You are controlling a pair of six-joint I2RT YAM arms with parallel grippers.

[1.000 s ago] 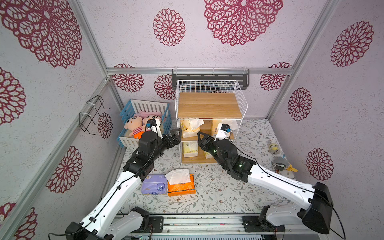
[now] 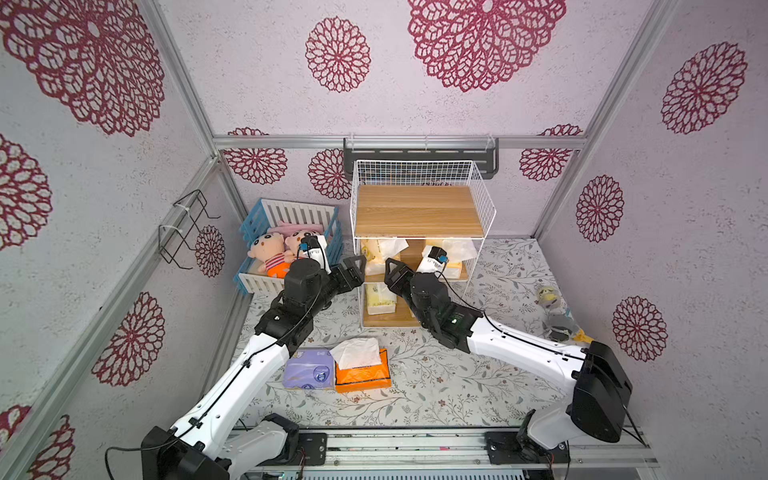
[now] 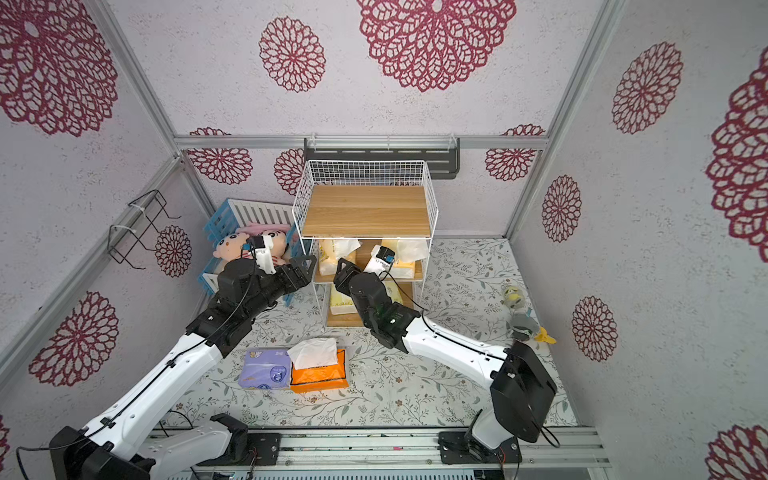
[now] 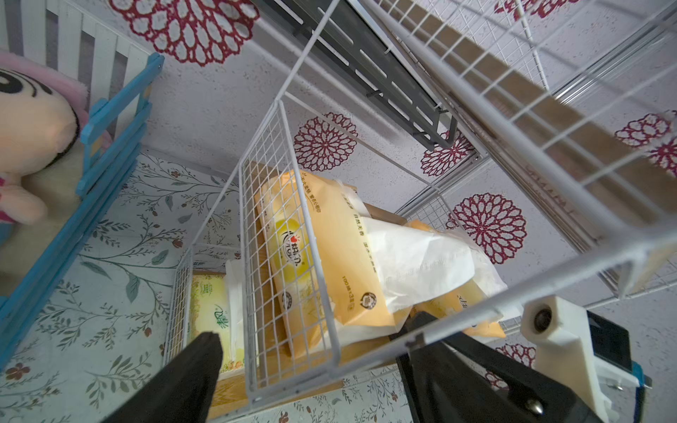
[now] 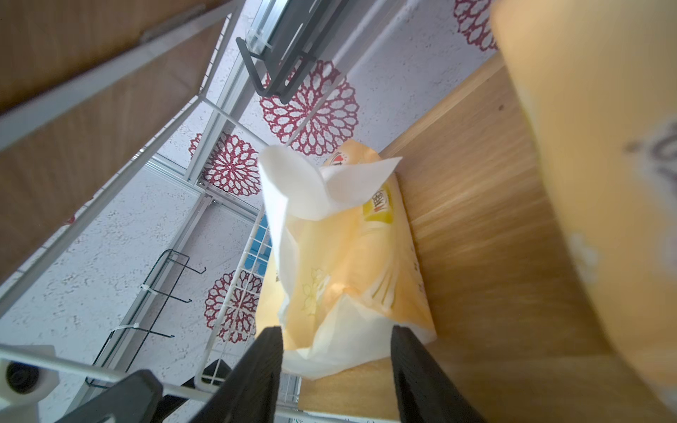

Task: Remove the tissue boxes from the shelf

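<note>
The white wire shelf (image 2: pixel 420 209) holds yellow tissue packs on its middle and lower boards. A pack with its tissue pulled up sits at the middle board's left end, the left middle pack (image 5: pixel 359 261). Another, the right middle pack (image 5: pixel 613 141), lies to its right. On the lower board is a lower pack (image 2: pixel 381 299). My right gripper, open and empty, faces the left middle pack from the front. My left gripper (image 2: pixel 359 271) stands outside the shelf's left front edge, its blurred fingers (image 4: pixel 184 380) apart with nothing between them.
A purple pack (image 2: pixel 309 369) and an orange pack (image 2: pixel 364 372) lie on the table in front. Left of the shelf stands a blue-and-white basket (image 2: pixel 256 217) with plush dolls. Toys (image 2: pixel 560 320) lie far right. Table space front right is clear.
The right gripper has moved left and slightly forward toward the left middle pack. My left gripper has shifted only slightly, staying beside the shelf. The packs look unmoved.
</note>
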